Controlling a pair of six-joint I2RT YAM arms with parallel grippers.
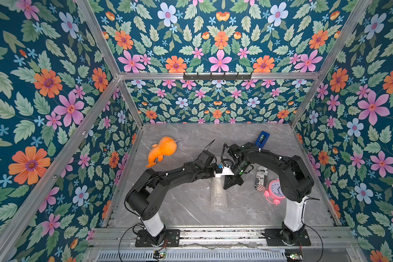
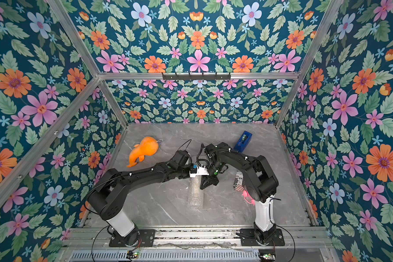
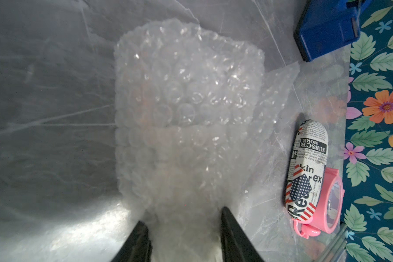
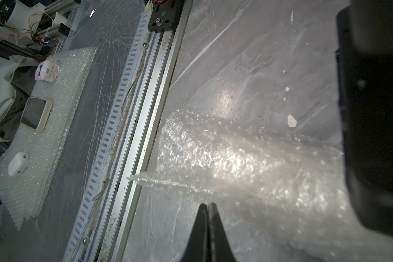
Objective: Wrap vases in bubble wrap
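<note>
A long bundle of bubble wrap point(image 1: 218, 196) lies front to back at the table's middle; whether a vase is inside cannot be seen. In the left wrist view my left gripper is part open, a finger either side of the bubble wrap point(image 3: 183, 96); whether it grips is unclear. My right gripper hovers just right of the bundle in the top views, shut with nothing seen between its fingers; in its wrist view the wrap point(image 4: 244, 166) lies just beyond the fingertips, with a loose edge flap.
An orange plush toy point(image 1: 163, 148) lies back left. On the right are a blue tool point(image 1: 261, 139), a newspaper-print cylinder point(image 3: 305, 170) and a pink clock point(image 1: 275, 190). Bare table lies at front left.
</note>
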